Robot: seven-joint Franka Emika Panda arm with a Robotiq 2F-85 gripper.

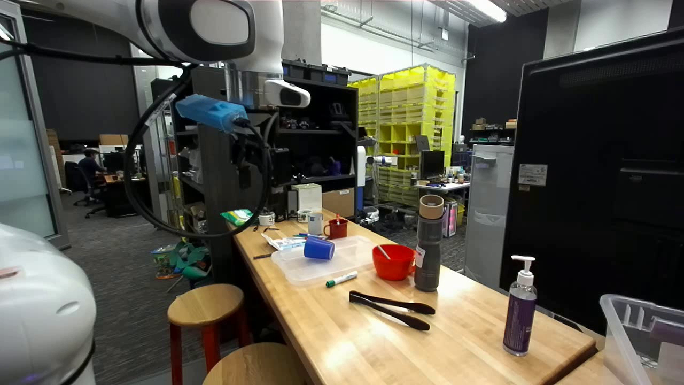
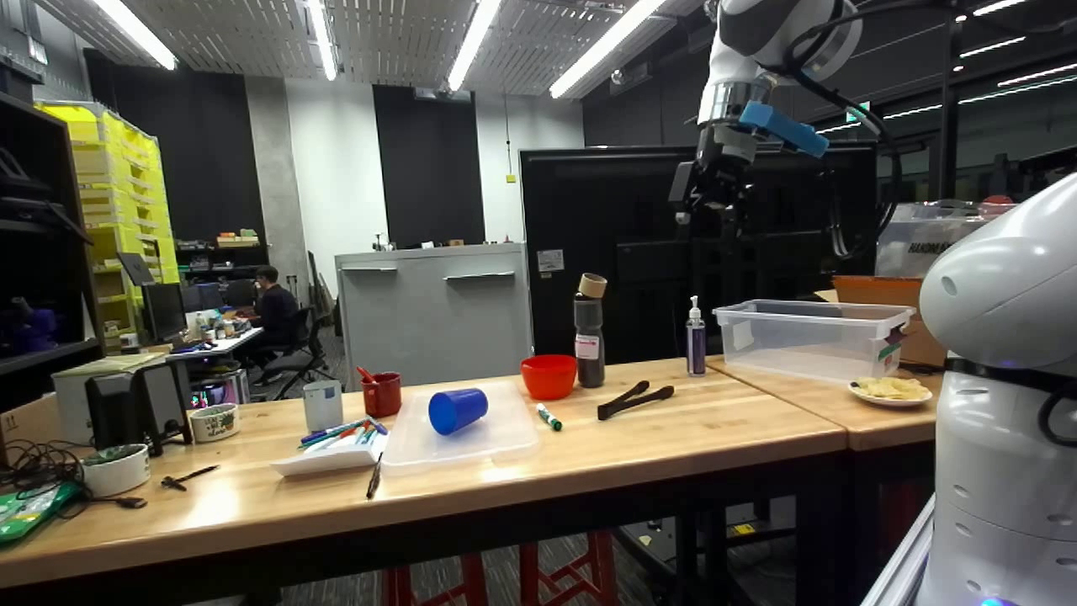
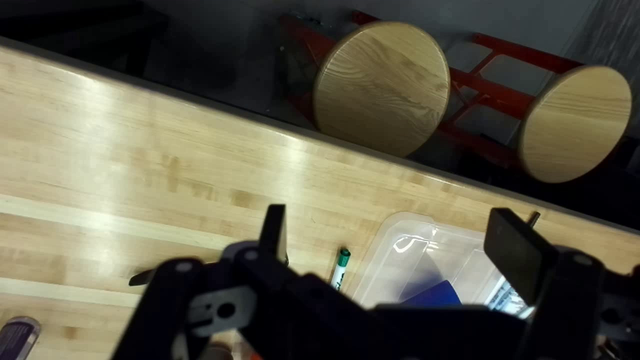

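Observation:
High above the table, my gripper stands open, its two dark fingers wide apart and nothing between them. In the second exterior view the gripper (image 2: pixel 712 207) hangs well clear of everything below. A blue cup (image 2: pixel 457 411) lies on its side on a clear plastic lid (image 2: pixel 505 444). Close to the lid is a green-capped marker (image 1: pixel 341 279). A red bowl (image 1: pixel 393 262) with a utensil in it stands beside a grey bottle (image 1: pixel 428 250) with a tan top. Black tongs (image 1: pixel 391 309) lie on the bare wood.
A pump bottle (image 1: pixel 520 308) stands towards the clear bin (image 2: pixel 808 338), with a plate of food (image 2: pixel 890 393) nearby. A tray of pens (image 2: pixel 338 456), a red mug (image 2: pixel 381 395) and a grey mug (image 2: pixel 323 406) occupy the other end. Stools (image 3: pixel 384 87) line the table's edge.

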